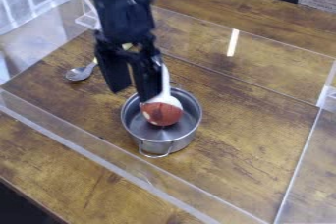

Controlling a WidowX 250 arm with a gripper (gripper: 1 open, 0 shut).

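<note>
A metal pot [179, 137] with a wire handle stands on the wooden table near the middle of the view, holding a white-handled tool [163, 108] with a red rounded head. My dark, blurred gripper [143, 76] hangs just above the pot's upper left, its fingers apart and open. Whether it touches the white handle I cannot tell.
A silver spoon [79, 74] lies at left, partly behind the gripper. Clear plastic walls surround the work area. The wooden table [250, 140] is bare to the right.
</note>
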